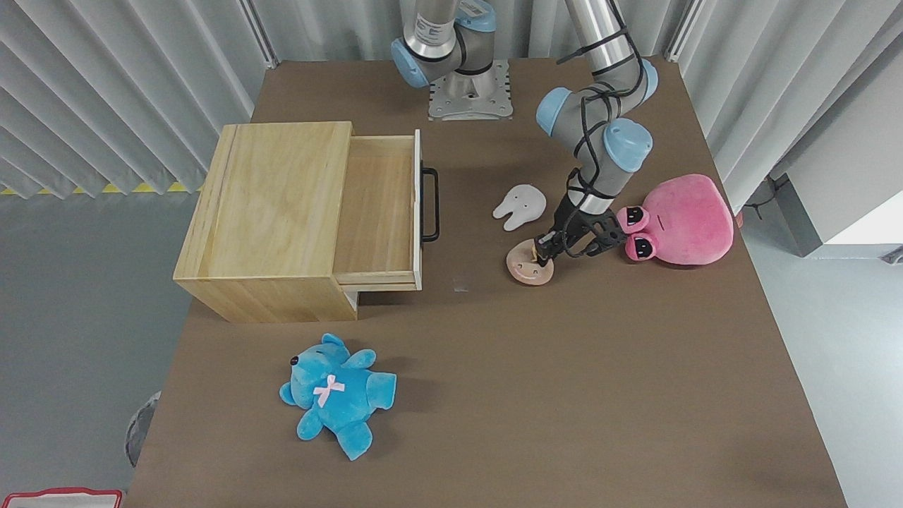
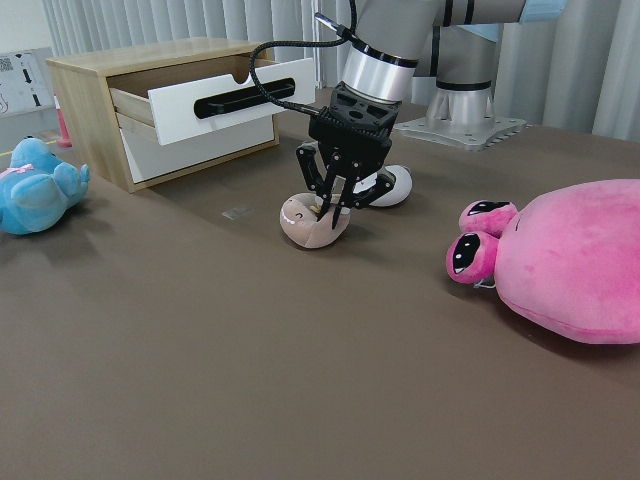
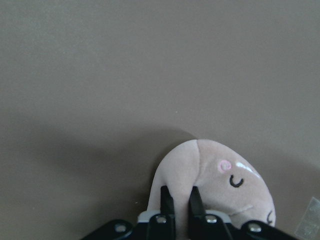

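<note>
A small peach plush (image 1: 521, 269) with a stitched face lies on the brown table (image 1: 592, 381), right of the open drawer. My gripper is down on it in the wrist view, its two black fingers part open with the plush's fabric bulging up between them; whether they grip it I cannot tell. In the left view the gripper (image 2: 330, 210) stands over the plush (image 2: 302, 225).
A wooden cabinet (image 1: 254, 203) with an open, empty drawer (image 1: 372, 220) stands at left. A white tooth-shaped plush (image 1: 522, 203) lies behind the peach one, a pink plush (image 1: 690, 220) at right, a blue bear (image 1: 343, 398) in front. The front right table is clear.
</note>
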